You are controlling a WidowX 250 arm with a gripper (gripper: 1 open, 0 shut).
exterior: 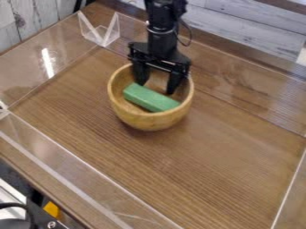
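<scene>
A yellow wooden bowl point(165, 120) sits in the upper middle of the wooden table, with a green block point(148, 100) lying inside it. My black gripper point(160, 68) is at the bowl's back part, its two fingers apart on either side, reaching down to the rim or just inside it; nothing shows held between them. The green block lies in front of the fingers.
The wooden table point(180, 179) is clear at the front and right. A clear V-shaped object stands behind and left of the bowl. Walls edge the table at the back.
</scene>
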